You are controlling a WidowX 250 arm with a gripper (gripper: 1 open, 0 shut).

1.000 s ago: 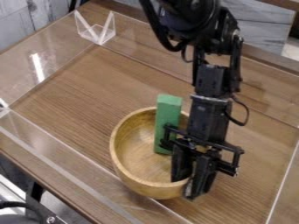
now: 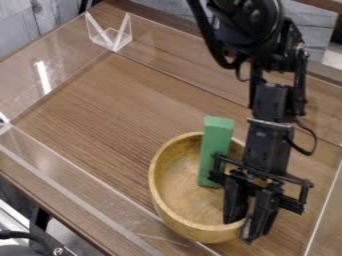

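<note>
A yellow-tan bowl [image 2: 181, 178] sits near the front edge of the wooden table, with a green block [image 2: 217, 140] standing in it toward the back. My black gripper [image 2: 254, 210] is lowered at the bowl's right side, its fingers over the rim, partly covering it. The fingertips are dark and overlap, so what is between them is hard to make out; it appears to be the bowl's rim.
A clear plastic holder [image 2: 107, 30] stands at the back left. The left and middle of the table [image 2: 80, 100] are bare wood. A pale strip runs along the back right edge.
The arm, bowl and green block have shifted to the right in the view, with the gripper staying at the bowl's right rim.
</note>
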